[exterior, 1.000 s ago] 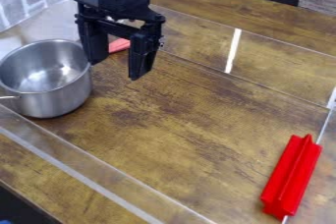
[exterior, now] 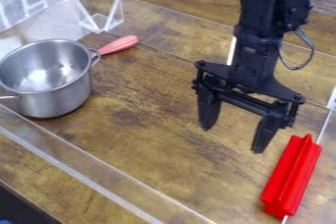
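Note:
My black gripper (exterior: 239, 120) hangs over the right half of the wooden table, its two fingers spread apart with nothing seen between them. To its lower right a red bar-shaped object (exterior: 292, 177) lies on the table. A steel pot (exterior: 46, 76) stands at the left, and a pink utensil (exterior: 116, 45) lies just behind it.
Bare table (exterior: 144, 149) fills the middle and front. A white-edged clear object and a pale cloth or rail are at the back left. The back edge of the table is at the top.
The arm has moved from beside the pot at the left to the right, near the red object. The pot and red object have stayed in place.

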